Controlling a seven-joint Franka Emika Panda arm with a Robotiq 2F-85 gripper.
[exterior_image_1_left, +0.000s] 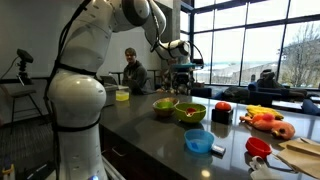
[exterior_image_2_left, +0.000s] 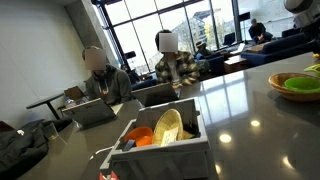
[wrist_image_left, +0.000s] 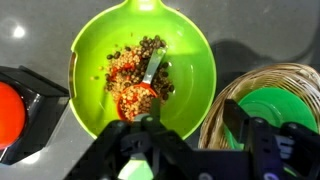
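In the wrist view a lime-green bowl holds loose dark and tan pieces. A small red scoop with a grey handle lies on them. My gripper shows at the bottom of that view, its dark fingers spread apart with nothing clear between them. From the side, the gripper hangs above the green bowl, clear of its rim. Beside the bowl stands a wicker basket with a green dish inside.
A red round thing sits on a black box. Nearer are a blue bowl, a red cup and several orange items. A grey bin with containers stands elsewhere on the table. The table's near left is clear.
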